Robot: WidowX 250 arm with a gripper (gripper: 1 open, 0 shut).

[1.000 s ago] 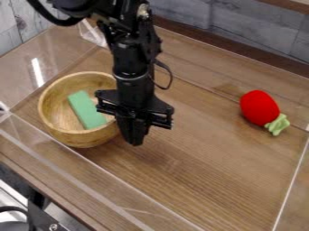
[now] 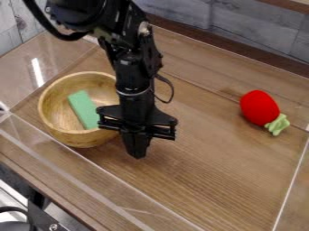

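Observation:
My gripper (image 2: 135, 131), black and shut, hangs low over the wooden table at the right side of a yellow bowl (image 2: 64, 119), with nothing visible between its fingers. In the bowl lies a light green block (image 2: 82, 106), partly hidden behind the arm.
A red object (image 2: 258, 107) with a pale green top lies at the right of the table (image 2: 223, 171). The middle and front right of the table are clear. A grey wall stands behind the back edge.
The arm has shifted slightly, its lower end now a little nearer the front of the table. The bowl and block look almost unchanged.

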